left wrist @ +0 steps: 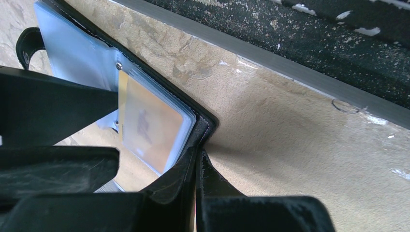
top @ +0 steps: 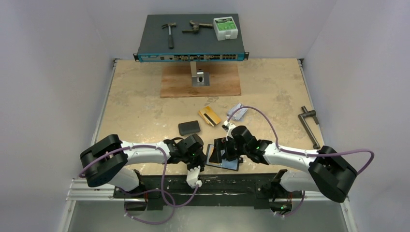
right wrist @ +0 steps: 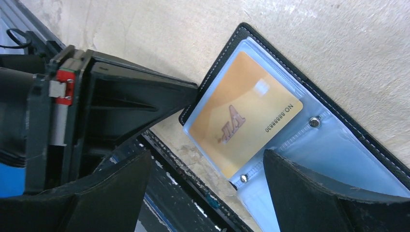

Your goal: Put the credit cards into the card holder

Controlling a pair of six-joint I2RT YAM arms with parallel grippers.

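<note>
The card holder, black with clear bluish pockets, lies open near the table's front edge. A gold card sits in one pocket; in the left wrist view a narrow yellow strip of this card shows past the pocket's edge. My left gripper is shut at the holder's black outer edge, which runs in at the fingertips. Open above the holder is my right gripper, the card between and beyond its fingers with no contact showing. Further back lie a gold card and pale cards.
A dark rectangular object lies just behind my left arm. Behind that stands a raised shelf with a hammer, another tool and a white box on top. A dark metal tool rests at the right edge. The table's back left is free.
</note>
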